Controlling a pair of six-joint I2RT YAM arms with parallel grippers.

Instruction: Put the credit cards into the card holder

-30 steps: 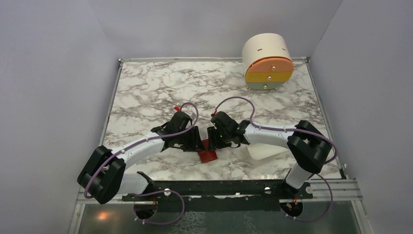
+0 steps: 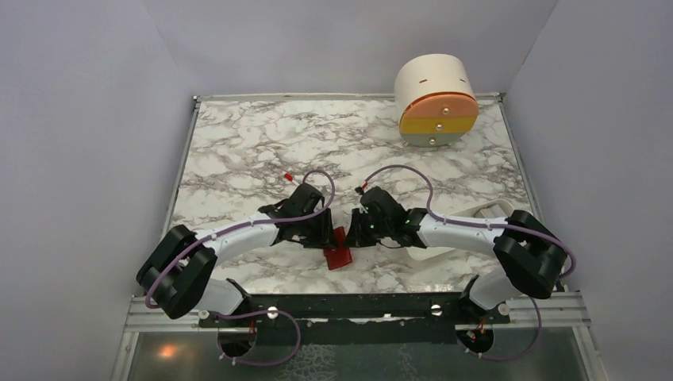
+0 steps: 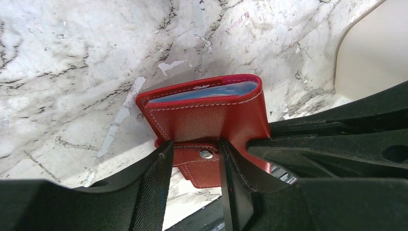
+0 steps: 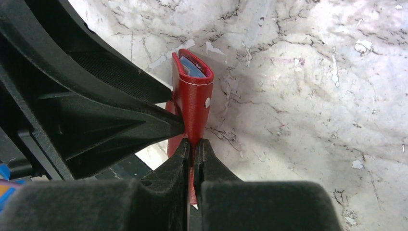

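Observation:
The card holder (image 2: 339, 259) is dark red leather and lies near the front middle of the table. Bluish clear plastic shows inside its upper opening in the left wrist view, where a strap with a silver snap (image 3: 206, 154) crosses its front. Over that strap my left gripper is open, one finger either side of the snap. My right gripper is shut on the holder's right side, the folded edge in the right wrist view. In that view the left gripper's fingers (image 4: 161, 120) meet the holder from the left. I see no loose credit cards.
Under the right forearm, a white tray (image 2: 428, 254) is partly hidden. A white round-topped drawer box (image 2: 436, 79) stands at the back right. The table's middle and back left are bare marble (image 2: 246, 151), except for a small red item behind the left gripper.
Both grippers have come slightly to the right over the last second. The right arm's elbow has swung right and toward the front. The holder has shifted only slightly.

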